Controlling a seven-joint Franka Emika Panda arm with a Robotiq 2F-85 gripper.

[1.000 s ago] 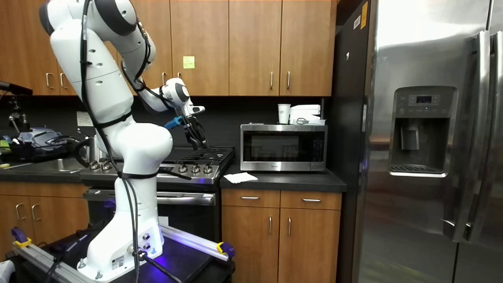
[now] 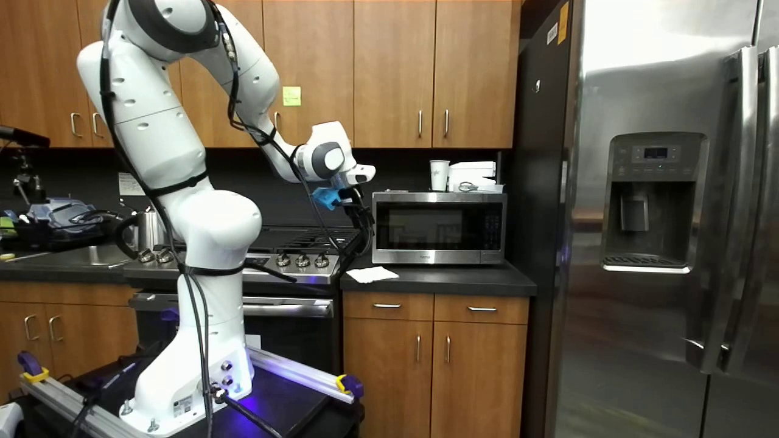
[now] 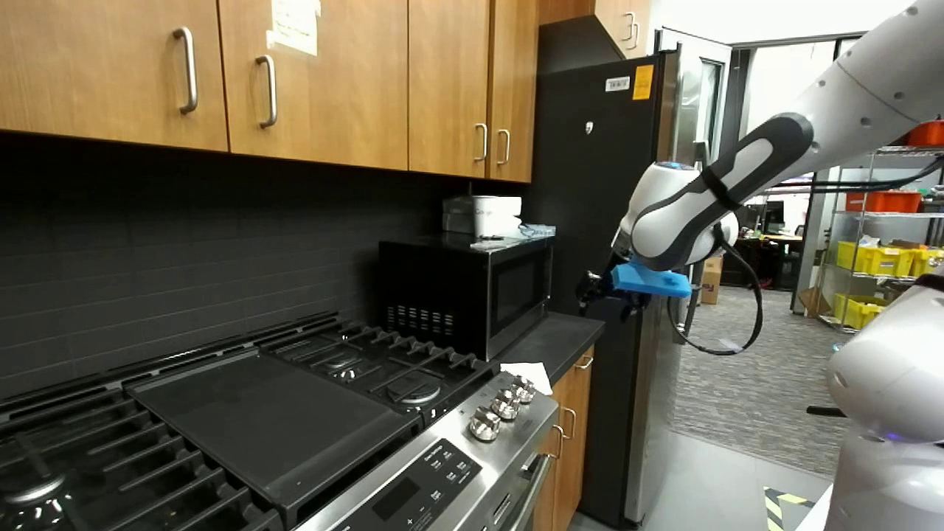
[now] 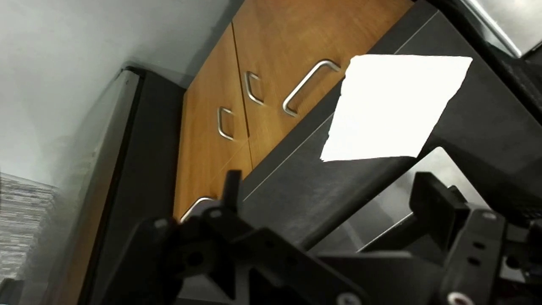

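In the wrist view my gripper is open, its two dark fingers wide apart with nothing held between them. A white napkin or cloth [image 4: 391, 109] lies flat on the dark counter beyond the fingers, not touched by them. Exterior view 1 has the same white piece [image 2: 372, 274] near the counter's left front edge, beside the microwave [image 2: 439, 227]. There the gripper [image 2: 365, 230] hangs in the air near the microwave's left side, partly lost against the dark background.
The stove [image 3: 416, 389] with its grates adjoins the counter on the left. To the right stands a tall fridge [image 2: 657, 328]. A white cup [image 2: 439, 175] and white containers [image 2: 473, 175] rest on the microwave. Right of the white piece, the counter's front strip is clear.
The arm has swung right, carrying the gripper from above the stove to near the microwave's left side. The white piece on the counter has not moved.
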